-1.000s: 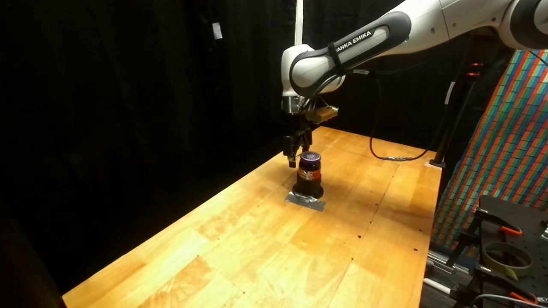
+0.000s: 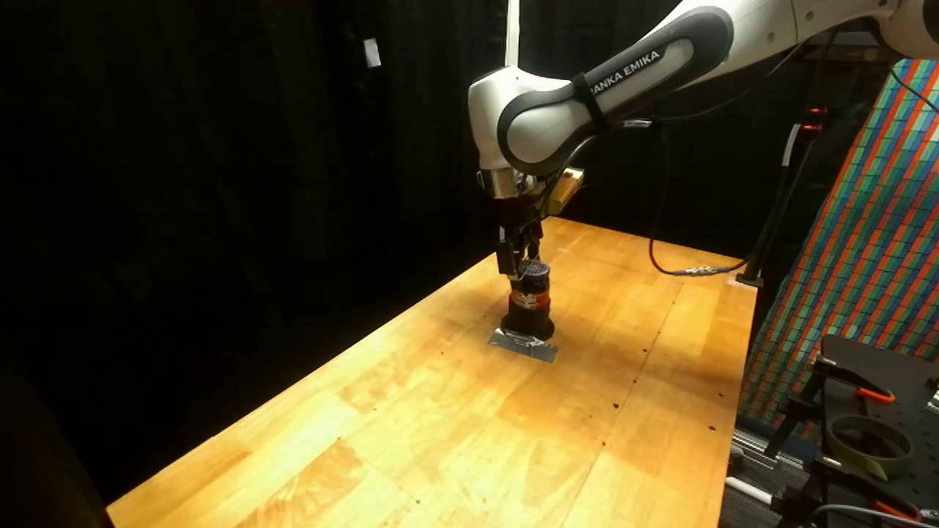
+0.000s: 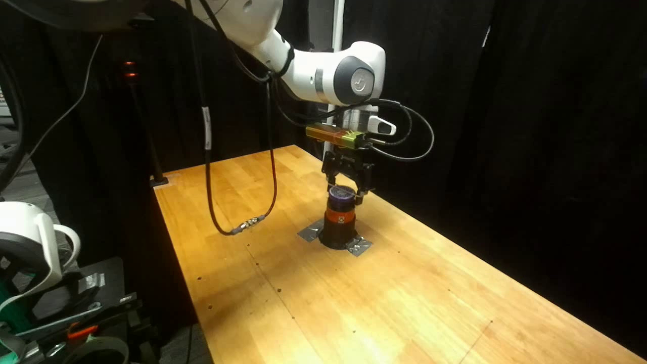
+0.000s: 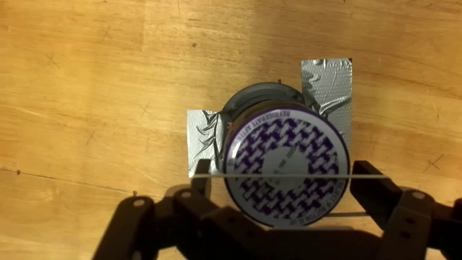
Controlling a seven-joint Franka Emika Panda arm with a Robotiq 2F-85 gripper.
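A dark jar [image 3: 340, 216] with an orange label and a purple-and-white patterned lid [image 4: 286, 203] stands upright in a black round base [image 2: 528, 325]. Silver tape [image 4: 331, 86] fixes that base to the table. My gripper is open over the jar, one finger to each side of the lid, with gaps visible in the wrist view. Between the fingertips runs a thin pale band [image 4: 372, 176], crossing in front of the lid. From outside, the fingertips [image 3: 359, 199] are near lid height; whether anything touches the lid, I cannot tell.
The wooden table [image 2: 396, 422] is otherwise bare around the jar. A cable [image 3: 210, 182] hangs in a loop above the tabletop by the arm. Off the table's edge stands a black side bench [image 2: 907, 378] with clamps and a ring-shaped item.
In exterior view 1, my gripper has come from behind and left of the jar to over its lid, and the wrist has turned. The jar has stayed in place.
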